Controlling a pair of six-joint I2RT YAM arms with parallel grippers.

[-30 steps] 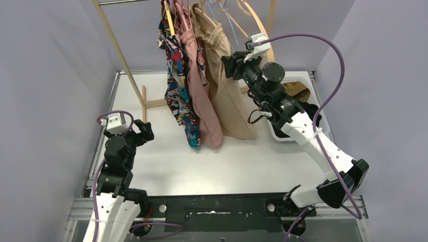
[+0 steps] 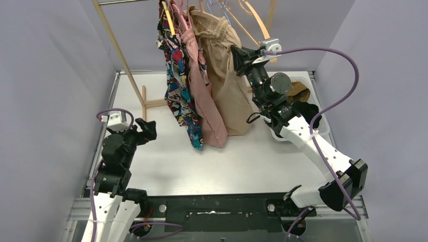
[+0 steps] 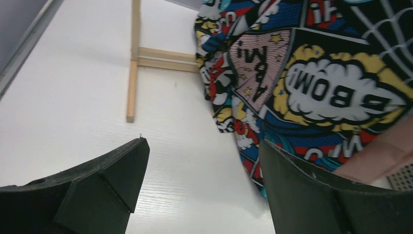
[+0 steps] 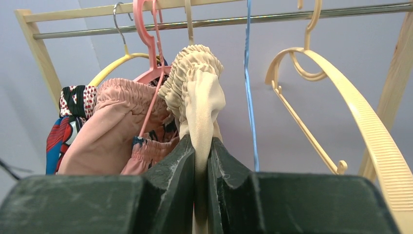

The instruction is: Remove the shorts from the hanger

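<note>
Beige shorts [image 2: 220, 70] with an elastic waist hang from a hanger on the rack, at the right end of the clothes. My right gripper is shut on a fold of them just below the gathered waistband; in the top view it sits at their right edge. The waistband is still around the hanger, whose hook [image 4: 189, 22] rises above it. At the left of the table, my left gripper is open and empty, apart from the comic-print shorts [image 3: 302, 83] hanging in front of it.
Pink shorts [image 2: 199, 96] hang right beside the beige ones. A blue hanger [image 4: 249, 87] and an empty wooden hanger [image 4: 341, 92] are close to my right gripper. Behind that arm is a white basket [image 2: 323, 126] holding dark and brown clothes. The table's front [image 2: 171, 174] is clear.
My right gripper has shifted right and tilted more upright, with the beige fabric in it. The left gripper has moved slightly. The hanging shorts sway a little.
</note>
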